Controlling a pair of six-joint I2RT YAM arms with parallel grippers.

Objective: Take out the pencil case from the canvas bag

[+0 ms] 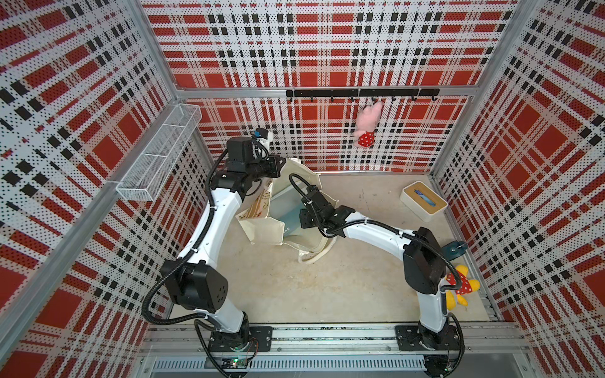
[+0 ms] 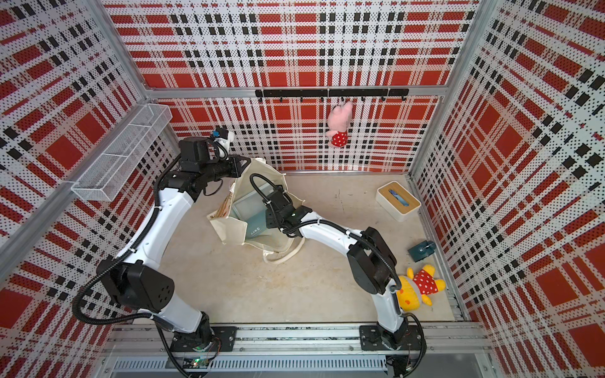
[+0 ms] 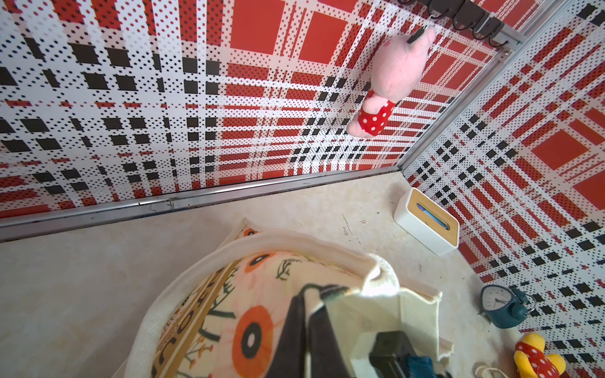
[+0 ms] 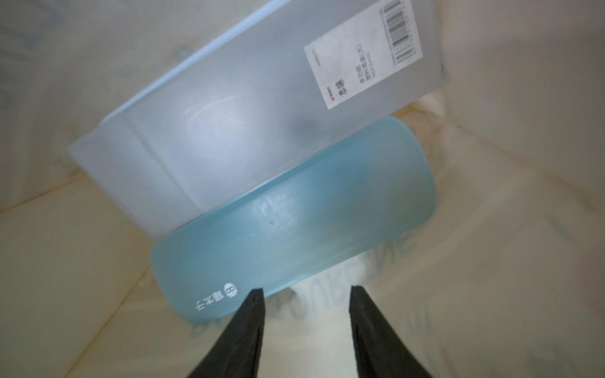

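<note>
The cream canvas bag (image 1: 263,231) lies tilted on the table, its mouth toward the front. Inside it, in the right wrist view, a light-blue round-cornered case (image 4: 302,214), which looks like the pencil case, lies against a translucent grey box (image 4: 252,113) with a label. My right gripper reaches into the bag. Its fingers stand apart, with nothing between them, just below the blue case's lower edge. My left gripper is shut on the bag's upper edge, a strip of pale cloth showing between its fingers.
A white box (image 1: 423,200) with a blue item on its lid stands at the back right. A teal clock (image 2: 421,250) and a yellow plush toy (image 2: 421,288) lie at the right. A pink plush (image 1: 367,124) hangs on the back wall. The front middle table is clear.
</note>
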